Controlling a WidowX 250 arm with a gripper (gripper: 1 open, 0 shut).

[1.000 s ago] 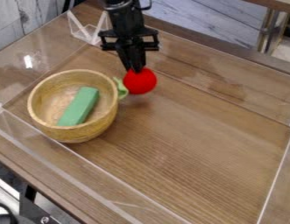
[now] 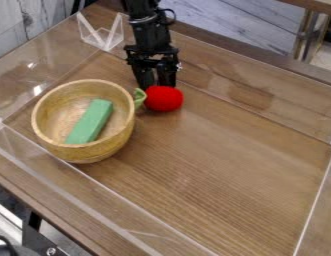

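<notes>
The robot's gripper (image 2: 152, 75) is a dark shape at the top centre, above a red tomato-like object (image 2: 164, 99) with a green part at its left, lying on the wooden table (image 2: 241, 170). Its fingers are too small and dark to tell their state. A tan bowl (image 2: 54, 110) at the left holds a green block (image 2: 90, 122).
The right and front of the table are clear. A pale raised edge runs along the back right. Some dark cables show at the bottom left corner.
The gripper and arm have moved slightly down and right, staying with the red object. The red object sits slightly further right than a second ago.
</notes>
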